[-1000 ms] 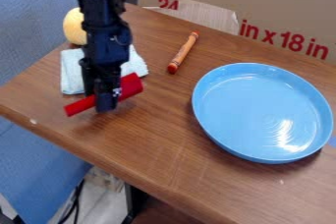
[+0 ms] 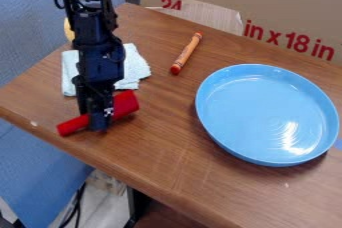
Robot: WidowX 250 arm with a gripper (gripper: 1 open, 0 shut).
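My dark gripper [image 2: 100,112] reaches down at the left of the table onto a red cylindrical object [image 2: 72,125], which lies diagonally near the table's left front. The fingertips are over and around the red object's middle; whether they are closed on it is hard to tell. A folded white cloth [image 2: 132,67] lies behind the arm.
A large blue plate [image 2: 266,114] fills the right side. An orange stick [image 2: 186,54] lies behind the centre. A yellow object is mostly hidden behind the arm. Cardboard stands at the back. The front middle of the wooden table [image 2: 187,177] is clear.
The arm has moved down and leftward, nearer the front, onto the red object, which lies slightly more to the left and front than before. The yellow object is now more hidden.
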